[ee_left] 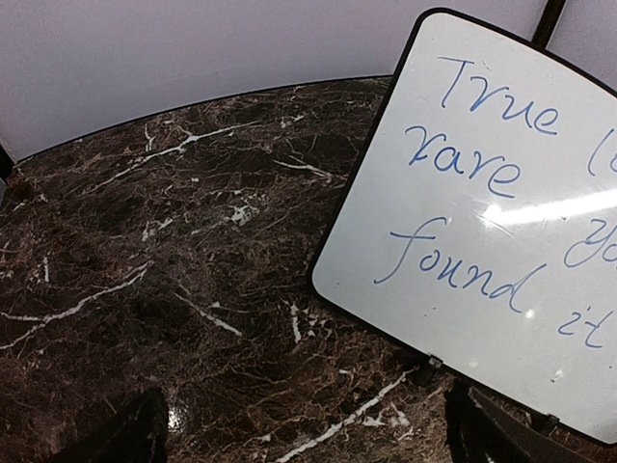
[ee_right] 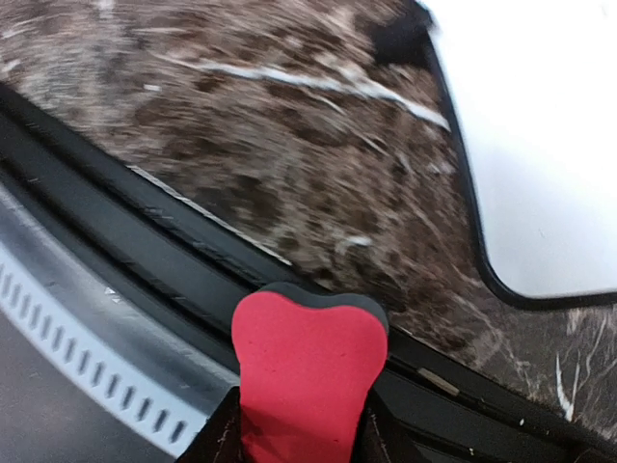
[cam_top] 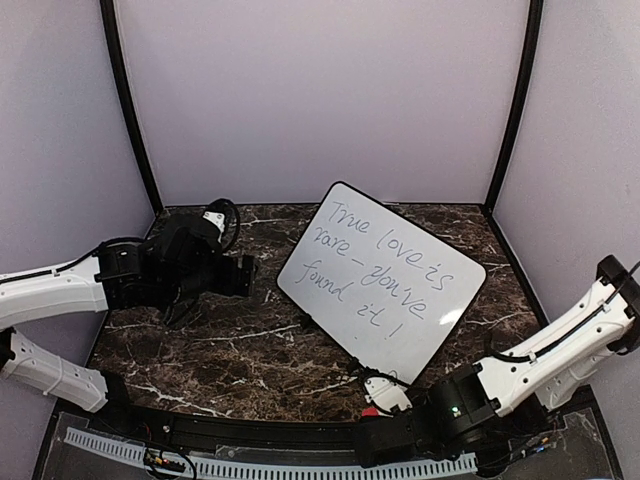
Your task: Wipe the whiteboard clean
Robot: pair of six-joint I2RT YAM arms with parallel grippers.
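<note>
A whiteboard lies slanted on the dark marble table, its blue handwriting "True love is rare – you've found it!" whole. In the right wrist view a red eraser with a dark grey underside sits between the fingers of my right gripper, which is shut on it. That gripper is at the table's front edge, just below the whiteboard's nearest corner. My left gripper hangs open and empty over the table, left of the whiteboard; its dark fingertips show at the bottom of the left wrist view.
Bare marble lies left of and in front of the whiteboard. Small black clips stick out from the board's lower-left edge. A black frame bar and a slotted light strip run along the front. Pale walls enclose the sides and back.
</note>
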